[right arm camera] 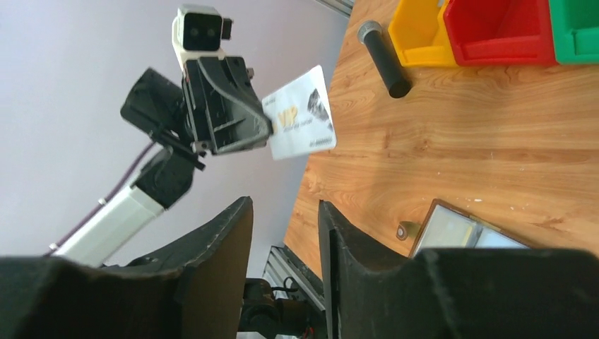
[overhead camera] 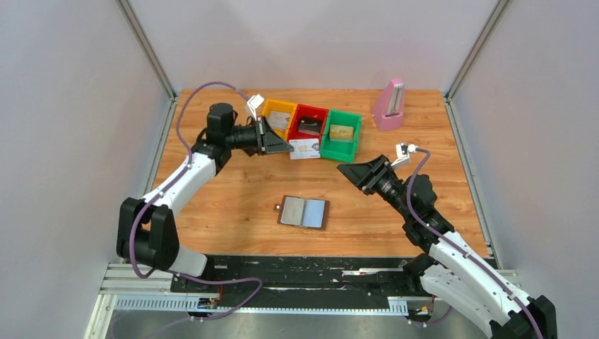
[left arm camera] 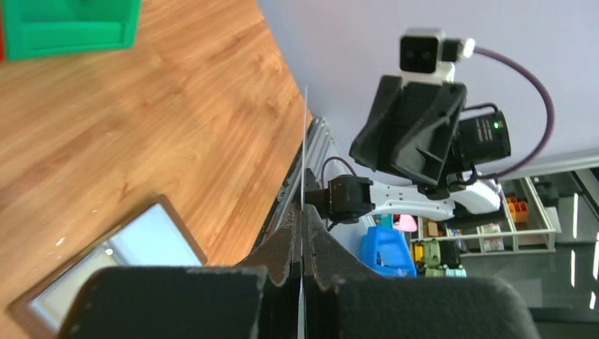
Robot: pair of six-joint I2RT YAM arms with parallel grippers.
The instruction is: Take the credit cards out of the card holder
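My left gripper (overhead camera: 288, 147) is shut on a white card (overhead camera: 305, 150), held upright-edged in front of the red bin; in the left wrist view the card shows as a thin line between the fingertips. My right gripper, right of centre in the top view, has its fingers apart with nothing between them. The open card holder (overhead camera: 302, 212) lies on the table below, with a grey and a light blue inner side.
Yellow (overhead camera: 279, 106), red (overhead camera: 314, 113) and green (overhead camera: 346, 120) bins at the back hold cards. A pink metronome (overhead camera: 388, 106) stands back right. A microphone (right arm camera: 385, 60) lies left of the bins. The table middle is clear.
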